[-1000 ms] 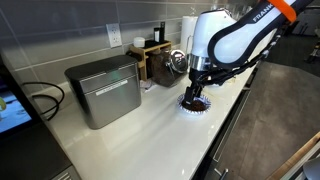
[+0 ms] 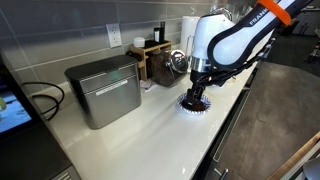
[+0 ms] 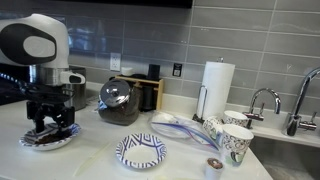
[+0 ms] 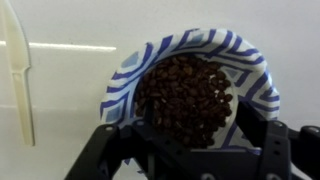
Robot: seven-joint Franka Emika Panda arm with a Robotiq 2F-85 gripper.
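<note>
A blue-and-white patterned bowl (image 4: 262,80) holding dark brown beans (image 4: 188,98) fills the middle of the wrist view. My gripper is over it with its fingers apart, one toward each side of the beans, and nothing shows held between them. In exterior view 1 the gripper (image 2: 197,92) points down low at the bowl (image 2: 180,105). Exterior view 2 has the gripper (image 3: 52,118) at the left, just over the same bowl (image 3: 40,147). Whether the fingertips touch the beans I cannot tell.
An empty patterned bowl (image 3: 141,151) lies to the right in exterior view 2, with patterned cups (image 3: 236,143) and a paper towel roll (image 3: 216,85) beyond. A pale plastic knife (image 4: 20,75) lies beside the bean bowl. A lidded steel bin (image 2: 106,90) stands against the wall.
</note>
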